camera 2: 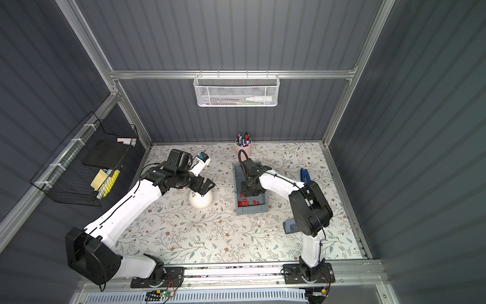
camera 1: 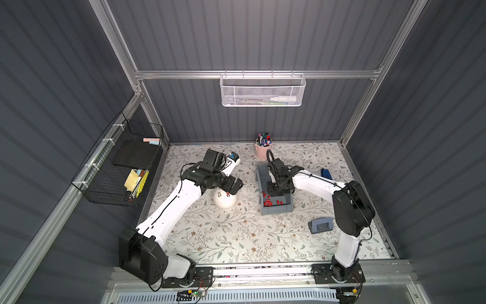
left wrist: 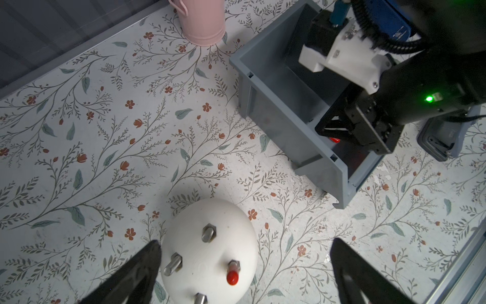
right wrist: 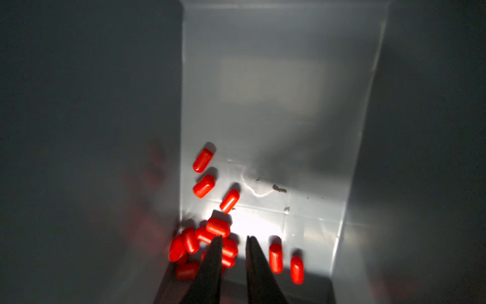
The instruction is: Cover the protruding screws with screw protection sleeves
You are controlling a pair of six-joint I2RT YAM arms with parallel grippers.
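Note:
A white dome [left wrist: 202, 253] with protruding screws [left wrist: 207, 233] stands left of the grey bin; one screw carries a red sleeve [left wrist: 232, 277], the other visible ones are bare. My left gripper hangs open above it, fingers blurred at the view's edges. Loose red sleeves [right wrist: 203, 160] lie in the grey bin [right wrist: 273, 101], most heaped at its near left end. My right gripper is down in the bin over them, fingers part open; I cannot tell whether a sleeve is between them or just behind.
A pink pen cup [camera 1: 263, 151] stands behind the bin. A blue object [camera 1: 325, 174] and a grey-blue item [camera 1: 320, 226] lie to the right. A black wire basket [camera 1: 121, 167] hangs on the left wall. The front middle of the table is clear.

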